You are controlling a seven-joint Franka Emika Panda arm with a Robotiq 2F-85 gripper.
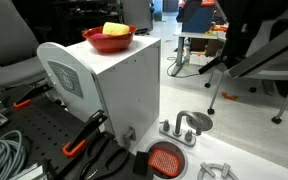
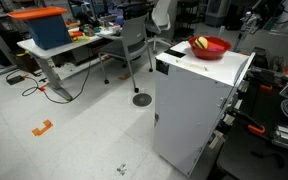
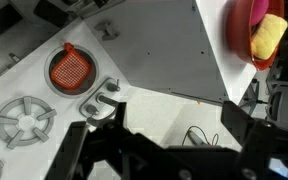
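Observation:
In the wrist view my gripper is open, its dark fingers wide apart with nothing between them. Below it lies a toy kitchen top with a small sink holding a red mesh insert (image 3: 71, 68), a grey tap (image 3: 102, 100) and a stove burner (image 3: 26, 118). A red bowl (image 1: 110, 44) rests on the white box-like cabinet (image 1: 134, 85), and a yellow item (image 1: 115, 29) sits in it. From the wrist, a pink item (image 3: 259, 10) shows beside the yellow item (image 3: 269, 38). A dark, close arm part (image 1: 246, 25) fills the upper right of exterior view 1.
The cabinet (image 2: 189, 110) forms a tall wall beside the sink. Dark clamps with orange handles (image 1: 84, 137) and coiled cable (image 1: 4, 155) occupy the black table. Behind are chairs (image 2: 129, 35) and a table with a blue bin (image 2: 36, 30); open floor lies between.

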